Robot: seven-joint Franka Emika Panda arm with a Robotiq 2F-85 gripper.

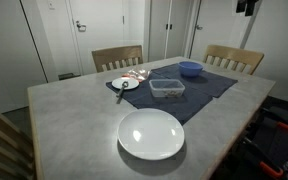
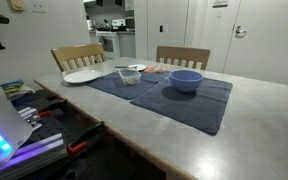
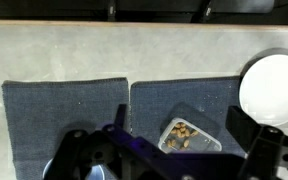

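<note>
My gripper is open, high above the table, with nothing between its fingers. Its dark fingers cross the lower part of the wrist view, and exterior view 1 shows a dark end of it at the top right. Below it lies a clear rectangular container holding small brown pieces. The same container stands on a dark cloth, apart from the gripper. A blue bowl rests on another dark mat; in the wrist view the arm partly hides it. A large white plate lies on the bare near side of the table.
A smaller white plate with a dark-handled utensil sits farther back, near an orange-and-white item. Chairs stand around the table. Bare tabletop is free on the left in exterior view 1.
</note>
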